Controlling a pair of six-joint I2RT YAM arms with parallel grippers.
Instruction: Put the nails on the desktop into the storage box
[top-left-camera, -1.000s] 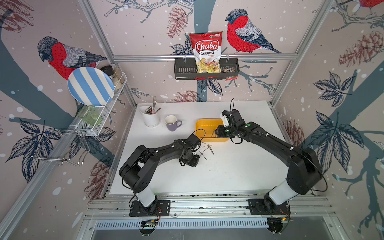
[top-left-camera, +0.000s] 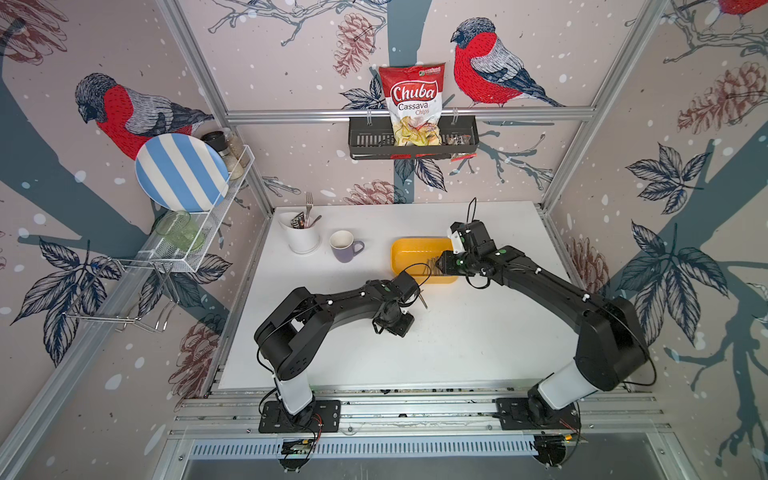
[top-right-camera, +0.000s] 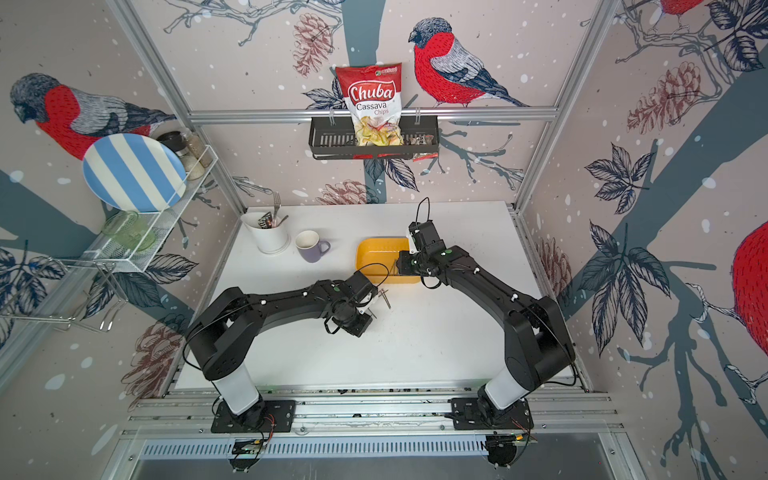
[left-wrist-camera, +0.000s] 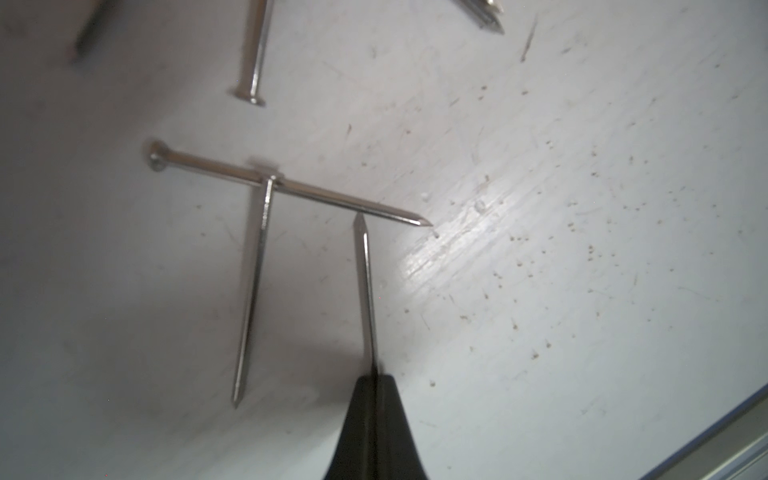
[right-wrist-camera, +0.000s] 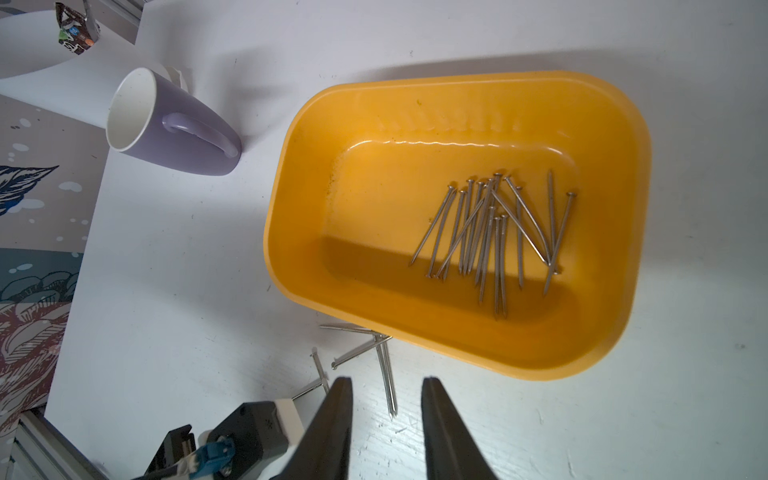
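Several silver nails (right-wrist-camera: 385, 376) lie loose on the white desktop along the near side of the yellow storage box (right-wrist-camera: 596, 352). Inside the box a cluster of nails (right-wrist-camera: 489, 240) rests on its floor. In the left wrist view my left gripper is shut, low over the desk. One nail (left-wrist-camera: 366, 280) runs straight to its fingertips, and its near end is hidden there; whether it is pinched does not show. Ahead, a crossing pair includes a long nail (left-wrist-camera: 320, 194). My right gripper is open and empty, near the box's front rim.
A purple mug (right-wrist-camera: 188, 132) and a white utensil pot (top-left-camera: 300, 236) stand left of the box. Chips (top-left-camera: 416, 104) sit in a wall rack behind. My two arms are close together around the box; the front desktop is otherwise clear.
My left gripper has shifted right and slightly nearer the front edge, now covering nails that showed beside it. The right arm has moved only slightly, staying at the box.
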